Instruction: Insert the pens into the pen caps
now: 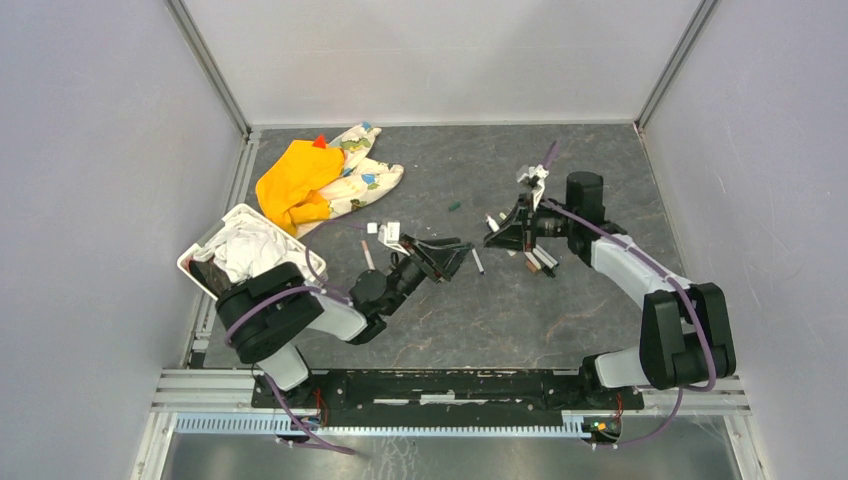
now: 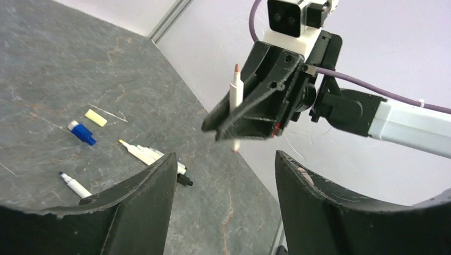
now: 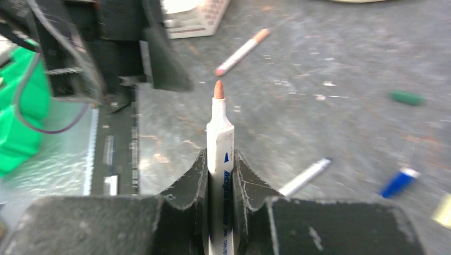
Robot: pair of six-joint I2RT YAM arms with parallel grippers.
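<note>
My right gripper is shut on a white marker (image 3: 220, 135), whose bare orange-brown tip points away from the fingers. That same marker (image 2: 236, 95) stands upright across the right fingers in the left wrist view. Facing it, my left gripper is part open with nothing between its fingers. On the table lie a blue cap (image 2: 81, 132), a yellow cap (image 2: 95, 118) and a green cap (image 1: 455, 206). A dark-tipped marker (image 2: 75, 185) and a yellow-tipped marker (image 2: 139, 153) lie uncapped near them.
A pale marker with an orange end (image 1: 367, 255) lies by the left arm. The white basket (image 1: 190, 262) with cloth stands at the left, and orange and patterned cloths (image 1: 300, 180) lie behind it. The table's front middle and back are clear.
</note>
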